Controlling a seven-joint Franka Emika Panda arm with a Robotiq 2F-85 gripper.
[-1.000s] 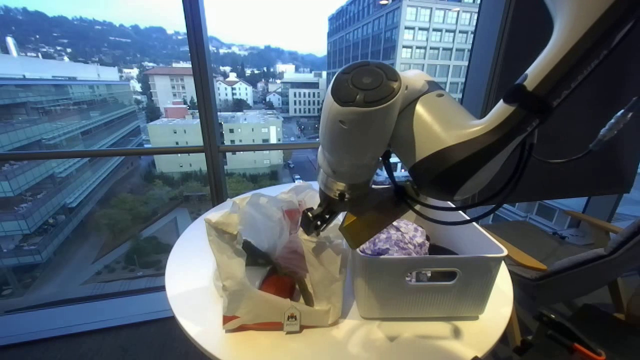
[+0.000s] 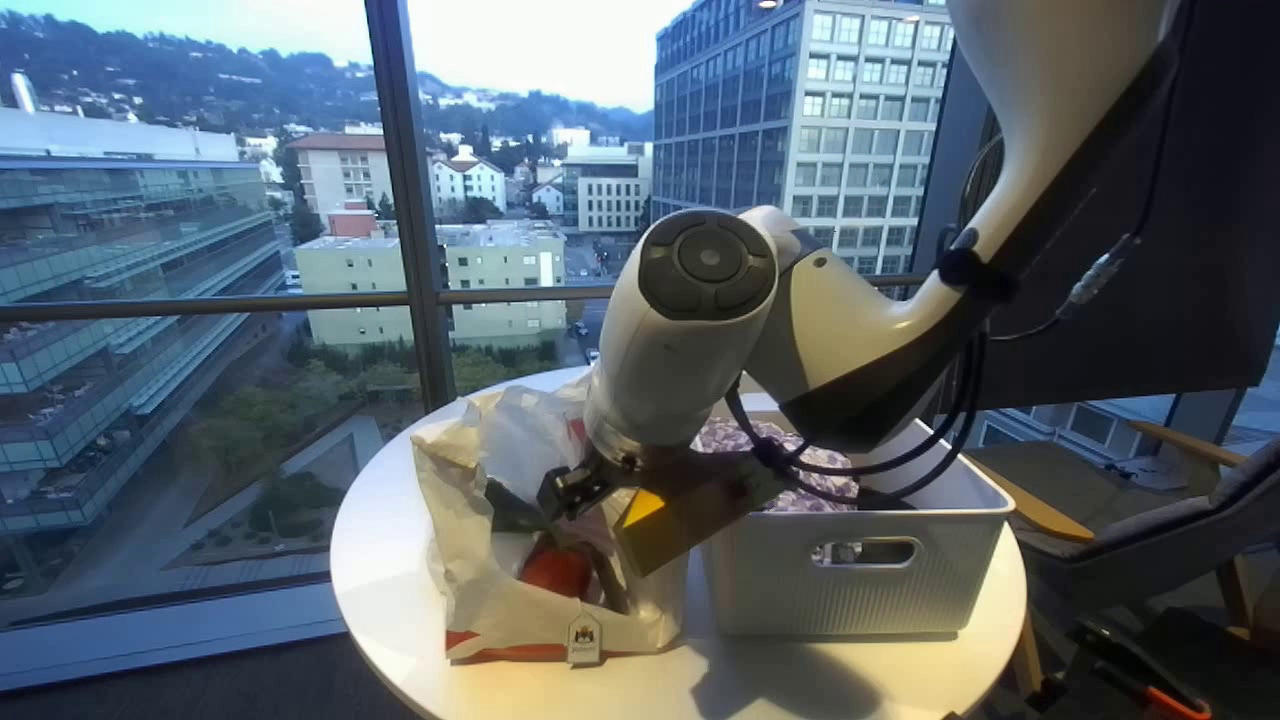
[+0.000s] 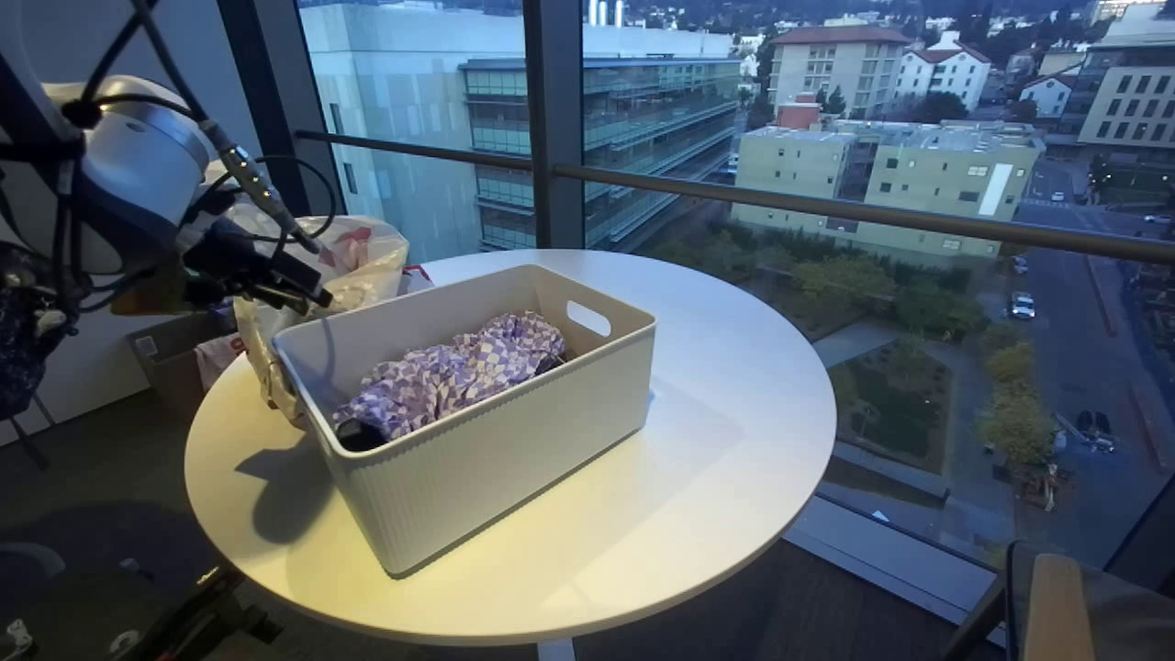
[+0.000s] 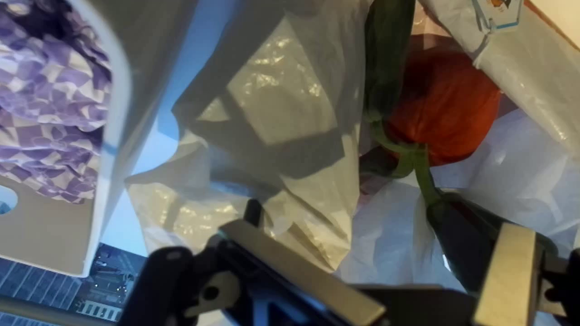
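Open and with nothing between its fingers, my gripper [image 2: 573, 490] hangs over the mouth of the white plastic bag [image 2: 480, 600] on the round table. Inside the bag lie a red-orange round thing [image 4: 448, 106], a dark green long thing [image 4: 387, 54] and a dark, eggplant-like thing [image 4: 462, 239] with a green stem. In the wrist view the eggplant-like thing appears between the spread fingers, partly behind the right one. How far below the fingers it lies I cannot tell.
Beside the bag stands a light grey bin [image 3: 496, 474] holding purple-and-white checked cloth [image 3: 463, 369] and something dark. The white table [image 3: 727, 441] is clear on the bin's far side from the bag. A window bar [image 2: 216, 306] runs behind the table.
The arm has come down and moved left in exterior view 1, from between bag and bin to over the bag. Bag and bin look unmoved.
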